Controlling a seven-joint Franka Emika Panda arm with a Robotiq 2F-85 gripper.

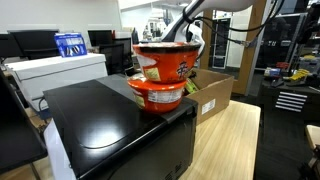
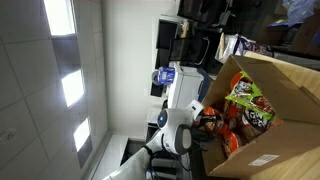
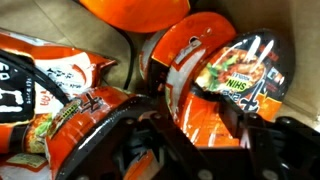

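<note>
In the wrist view, the fingers of my gripper stand apart at the lower part of the picture. Between and beyond them lie red and orange noodle cups, one with a printed lid (image 3: 248, 68) at the right. Whether the fingers touch a cup cannot be made out. Exterior view 2 has the gripper (image 2: 208, 122) low inside the left part of a cardboard box (image 2: 285, 80), among red packages (image 2: 228, 138). The bowls in front hide the gripper in exterior view 1.
Red and green packets (image 2: 250, 98) fill the box's other side. Two stacked red bowls (image 1: 160, 95) stand on a black cabinet (image 1: 95, 115). The wooden table (image 1: 230, 140) before the box is bare. More red packages (image 3: 65, 70) crowd the wrist view's left.
</note>
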